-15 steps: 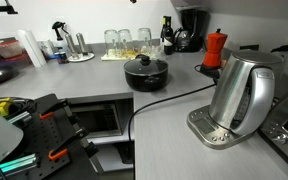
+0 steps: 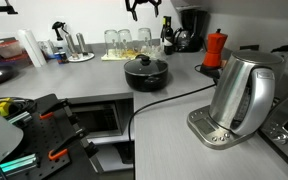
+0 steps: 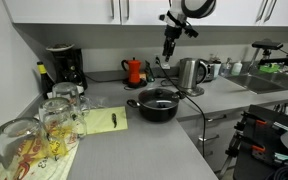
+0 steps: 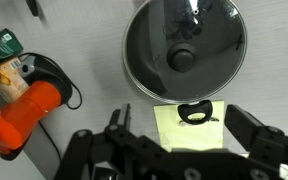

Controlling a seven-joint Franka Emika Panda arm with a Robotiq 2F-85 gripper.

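Note:
A black pot [image 2: 146, 72] with a dark lid and a round knob on top sits on the counter; in exterior view 2 the pot [image 3: 158, 105] stands right of centre. My gripper [image 2: 145, 14] hangs in the air, well above the counter. From the wrist view the gripper is open, with nothing held between its fingers. Below it in that view lie the glass lid [image 4: 164, 70], its central knob [image 4: 182, 59], and one black side handle [image 4: 194, 112] of the pot.
Several upturned glasses [image 3: 59, 118] stand on a pale yellow mat [image 3: 102, 122]. An orange moka pot [image 2: 215, 48], a coffee maker [image 3: 70, 68] and a steel kettle [image 2: 246, 92] also stand on the counter. A black cable [image 2: 169, 100] runs across it. Bare countertop [image 3: 114, 160] lies in front of the mat.
In exterior view 1 my gripper has come down further into the frame from the top edge, shifting slightly right. The pot and other objects have stayed in place.

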